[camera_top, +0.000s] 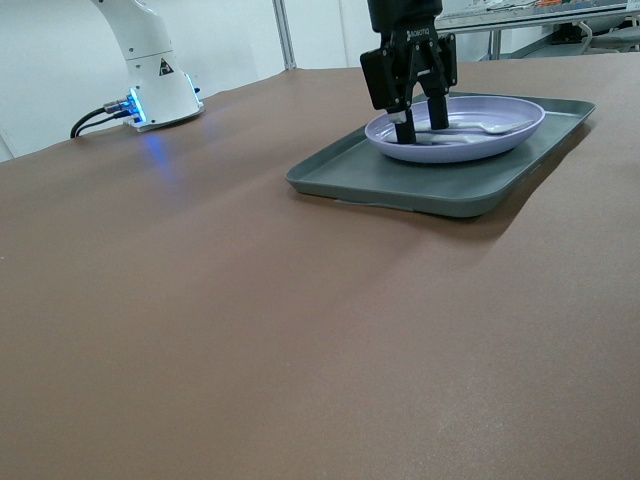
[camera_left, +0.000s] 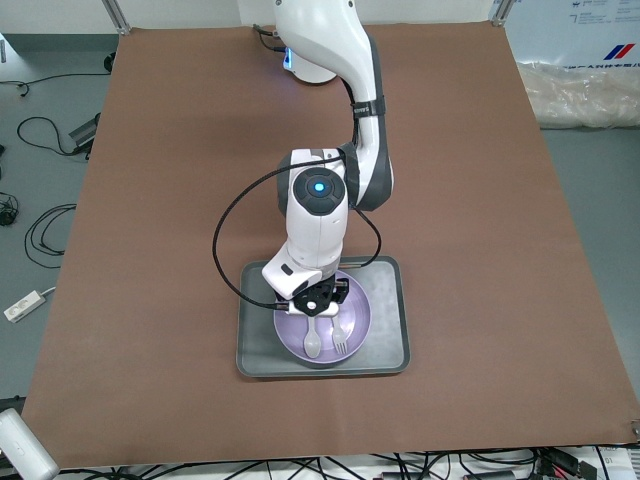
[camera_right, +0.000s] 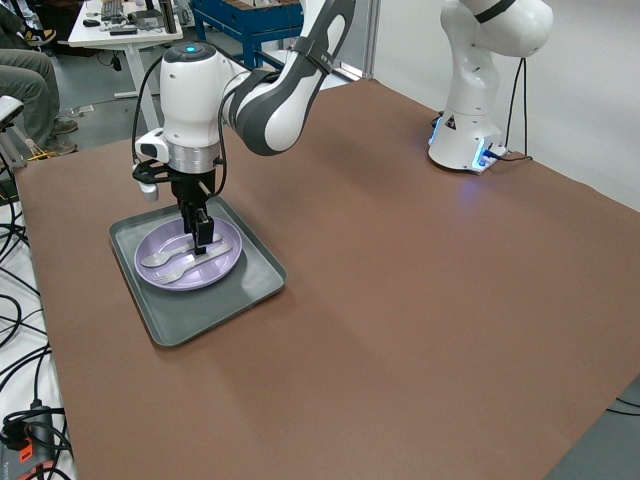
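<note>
A lavender plate (camera_left: 357, 322) sits on a grey-green tray (camera_left: 261, 356), holding a pale spoon (camera_left: 312, 342) and fork (camera_left: 338, 342); the plate also shows in the top view (camera_top: 492, 110) and the right view (camera_right: 210, 275). The black gripper (camera_top: 421, 126) is lowered over the plate, its fingers apart, one tip at the near part and the other farther right, down among the cutlery. Whether anything is between the fingertips is hard to tell. In the left view the arm's wrist hides the fingers.
The brown tabletop (camera_left: 470, 200) is clear around the tray. The white arm's base (camera_right: 470, 120) stands at the far side. Cables lie along the table's outer edge.
</note>
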